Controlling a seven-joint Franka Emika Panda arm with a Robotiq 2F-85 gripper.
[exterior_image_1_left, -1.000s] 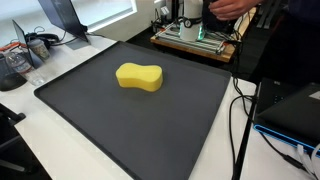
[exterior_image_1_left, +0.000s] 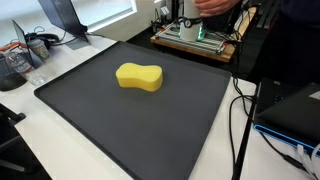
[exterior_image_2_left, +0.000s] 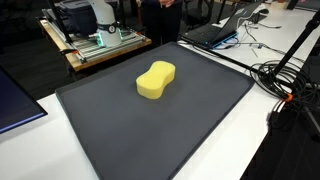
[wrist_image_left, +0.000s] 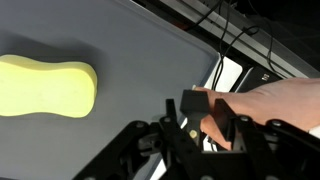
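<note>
A yellow sponge (exterior_image_1_left: 139, 77), narrowed at its waist, lies flat on the dark grey mat (exterior_image_1_left: 130, 120), near the mat's far side. Exterior view 2 shows the same sponge (exterior_image_2_left: 156, 80) lying alone. In the wrist view the sponge (wrist_image_left: 45, 88) is at the left, well apart from my gripper. A person's hand (wrist_image_left: 275, 102) reaches in from the right, with a small dark block-like end (wrist_image_left: 195, 101) showing between my fingers. Whether the fingers grip it cannot be made out. Neither exterior view shows the gripper clearly.
A plastic bottle, a cup, headphones (exterior_image_1_left: 18, 62) and cables stand beyond the mat's left side. A laptop (exterior_image_1_left: 295, 112) and loose black cables lie to the right. A wooden-edged stand (exterior_image_2_left: 90, 55) is behind the mat. Most of the mat is bare.
The person's hand at the top of exterior view 1 has shifted slightly. The sponge and mat have not moved.
</note>
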